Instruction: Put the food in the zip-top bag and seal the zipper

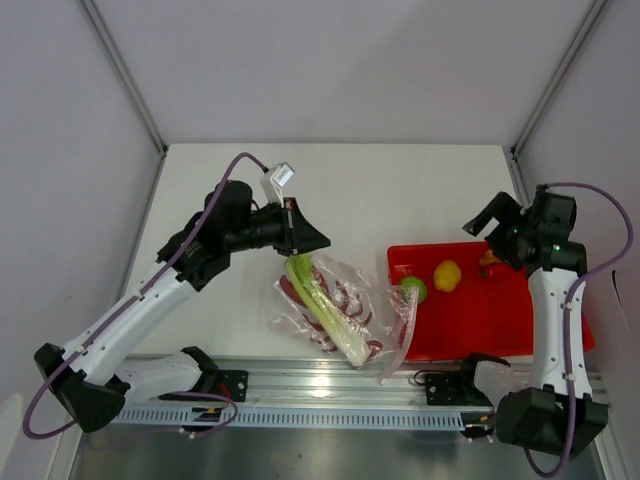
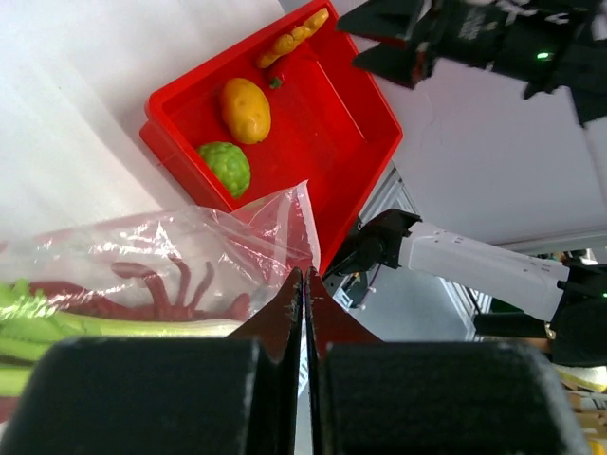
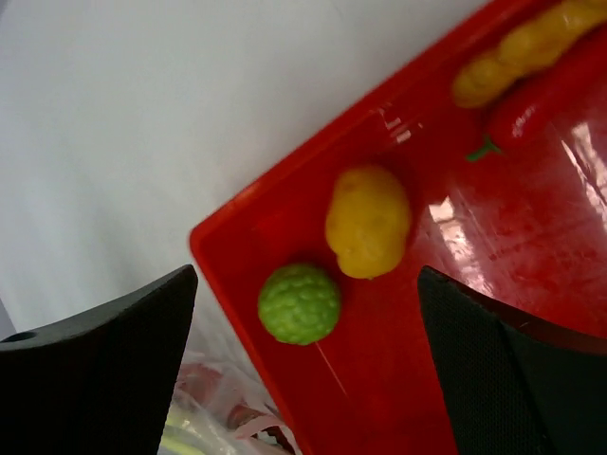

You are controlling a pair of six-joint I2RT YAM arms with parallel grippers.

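Note:
A clear zip bag (image 1: 360, 305) lies flat on the white table, with celery (image 1: 320, 300) and red items inside, its open end reaching the red bin (image 1: 460, 330). Above its top end my left gripper (image 1: 310, 240) is shut, with nothing visible between its fingers. My right gripper (image 1: 485, 215) hangs open and empty over the bin, which holds a green ball-like food (image 3: 299, 303), a yellow food (image 3: 370, 227), a red chili (image 3: 536, 104) and a knobbly yellow item (image 3: 507, 57).
The white table (image 1: 330, 180) is clear at the back and left. Walls stand at both sides, and a rail edge runs along the front.

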